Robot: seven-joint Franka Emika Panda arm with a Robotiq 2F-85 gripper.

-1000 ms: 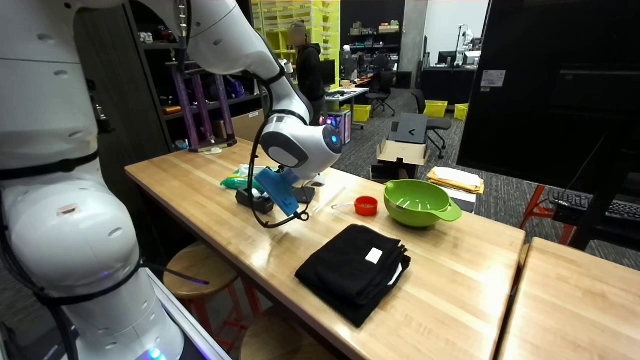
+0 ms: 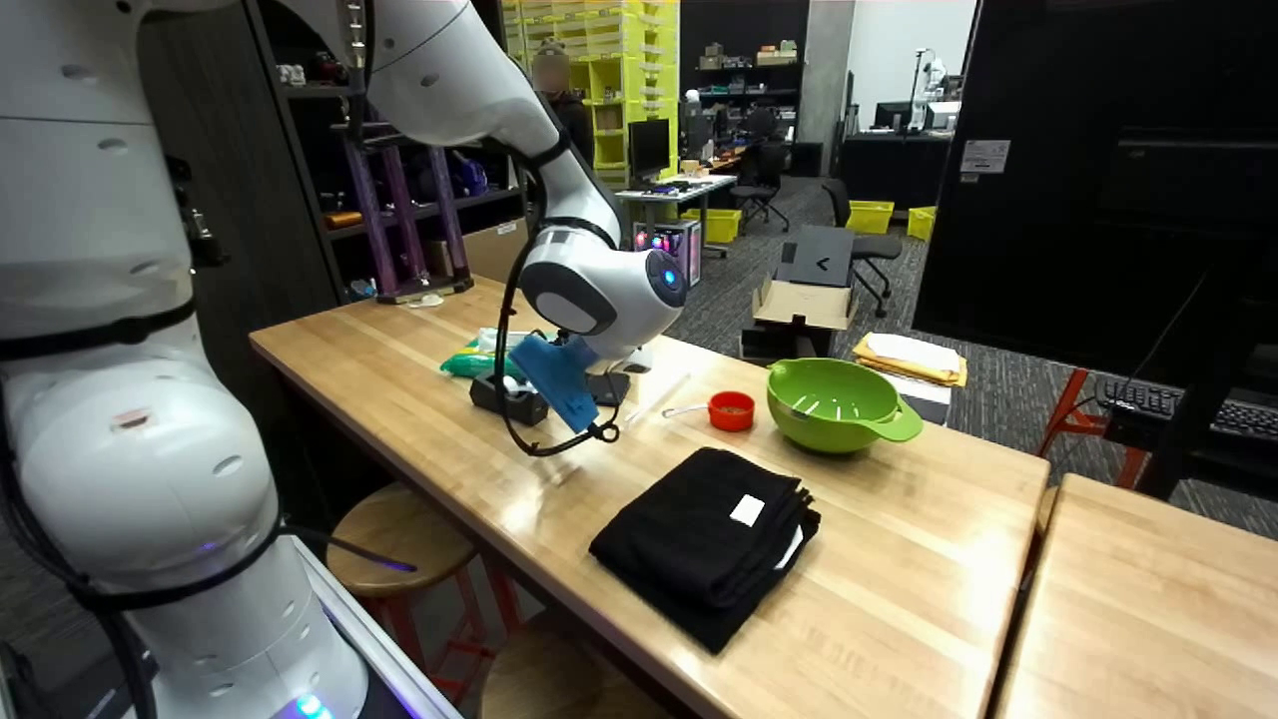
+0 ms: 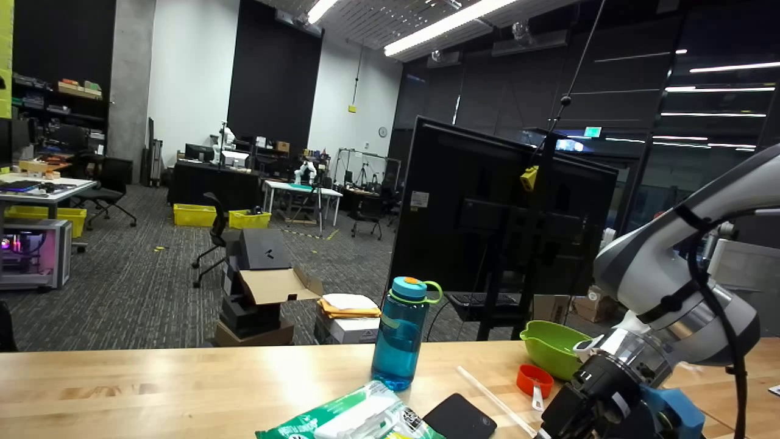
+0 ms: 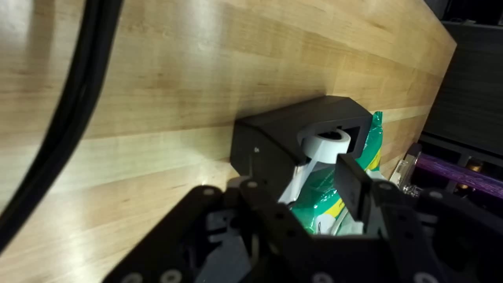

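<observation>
A black tape dispenser (image 4: 301, 118) with a roll of white tape (image 4: 323, 150) lies on the wooden table in the wrist view. My gripper is close to the dispenser's end, its two fingers apart. A loose strip of the tape (image 4: 294, 186) shows in the gap between the fingers; whether they touch it cannot be told. In exterior view 1 the same dispenser (image 2: 512, 401) sits left of the blue-covered wrist (image 2: 558, 377), which hides the fingertips. Exterior view 2 catches the black gripper body at the lower right, fingertips unclear.
Beyond the dispenser lies a green and white packet (image 4: 320, 203). A red measuring cup (image 2: 731, 411), a green colander (image 2: 839, 405) and folded black cloth (image 2: 715, 533) occupy the table's right part. A blue bottle (image 3: 400, 333) stands upright. My black cable (image 4: 66, 108) hangs beside the wrist.
The arm and the table objects look the same in exterior view 1. In the background, a person has moved to the left, partly behind my arm.
</observation>
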